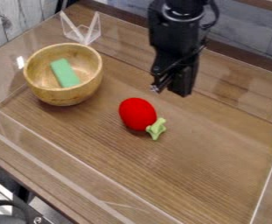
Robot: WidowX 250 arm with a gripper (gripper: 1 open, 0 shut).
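Observation:
My gripper [170, 73] hangs over the upper middle of the table, shut, with nothing visible between its fingers. Below and left of it a red round object [137, 112] lies on the wood, with a small pale-green piece [156, 129] at its lower right. At the left, a yellow bowl [90, 86] holds a green block [63, 72].
A clear plastic piece [83, 28] lies above the bowl near the top left. The wooden table [208, 175] is clear across the right and front. Dark cables or parts show at the lower-left corner.

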